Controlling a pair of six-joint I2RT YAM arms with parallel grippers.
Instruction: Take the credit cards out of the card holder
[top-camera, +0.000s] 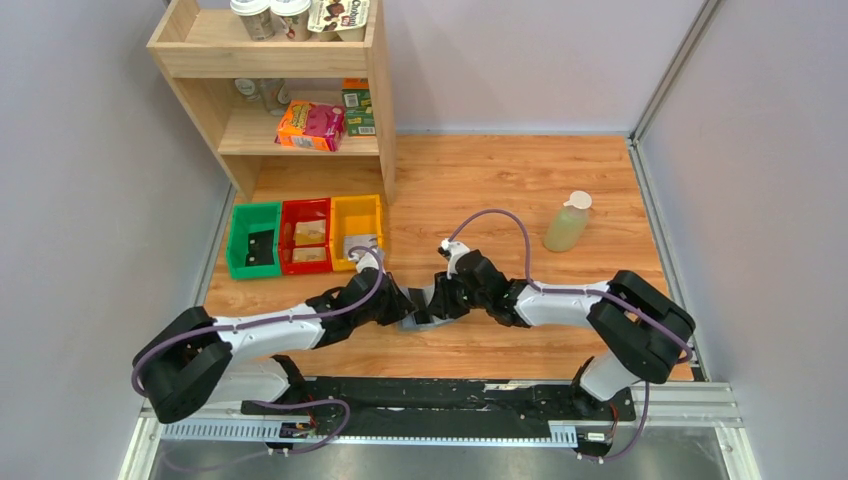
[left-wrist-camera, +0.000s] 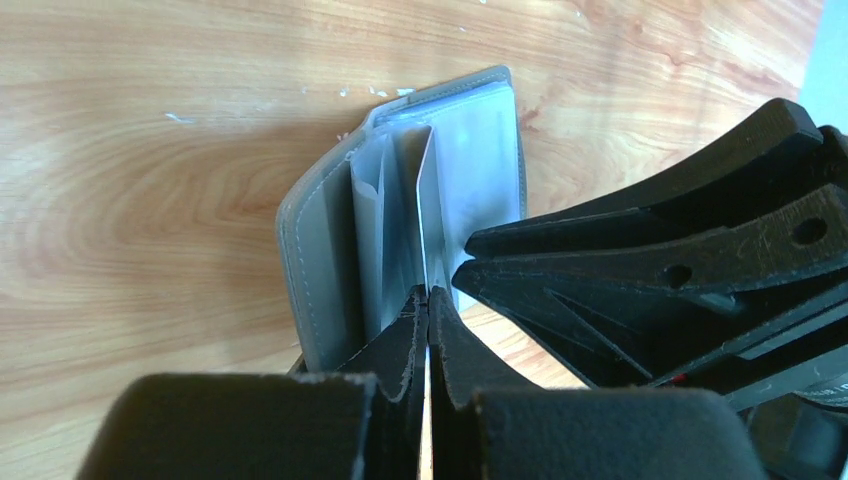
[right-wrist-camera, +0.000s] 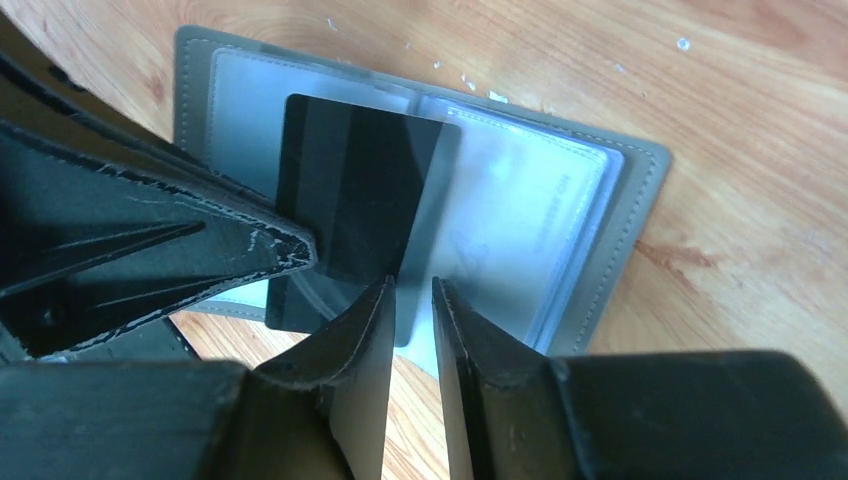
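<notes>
The card holder lies opened on the wood table, grey with stitched edges and clear sleeves, and a black card shows in one sleeve. My left gripper is shut on the thin edge of the black card, which runs in between its tips. From the other side my right gripper reaches over the holder. Its fingers are drawn close, a narrow gap between them, where the edge of the black card's sleeve runs in. How deep that grip goes is hidden. In the top view both grippers largely cover the holder.
Green, red and yellow bins stand behind the left arm, with flat cards inside. A wooden shelf rises behind them. A bottle stands at the right; the table between shelf and bottle is clear.
</notes>
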